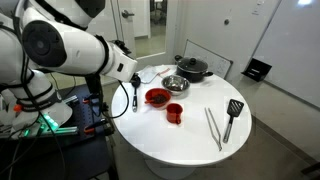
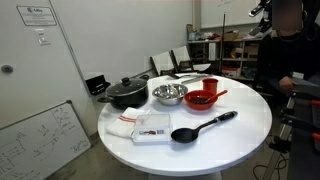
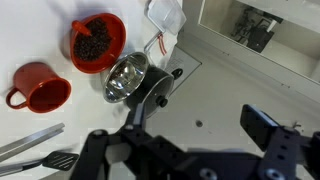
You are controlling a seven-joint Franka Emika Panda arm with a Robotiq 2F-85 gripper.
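On the white round table [image 1: 190, 145] stands a red mug [image 1: 174, 114], close to a red bowl [image 1: 157, 97]. Dark bean-like bits fill part of the bowl [image 3: 92, 40] in the wrist view, and something red rests in it. My gripper is open with nothing between its fingers. It is held off the table's left side in exterior view 1, apart from every object. A metal bowl [image 2: 170, 94] sits behind the red bowl, beside a black lidded pot [image 2: 127, 92].
A black spatula [image 1: 233, 116] and metal tongs [image 1: 213, 128] lie at the right. A black ladle [image 2: 202, 128], a clear container [image 2: 154, 127] and a white cloth [image 2: 122, 121] occupy the other side. The table's front is bare in exterior view 1.
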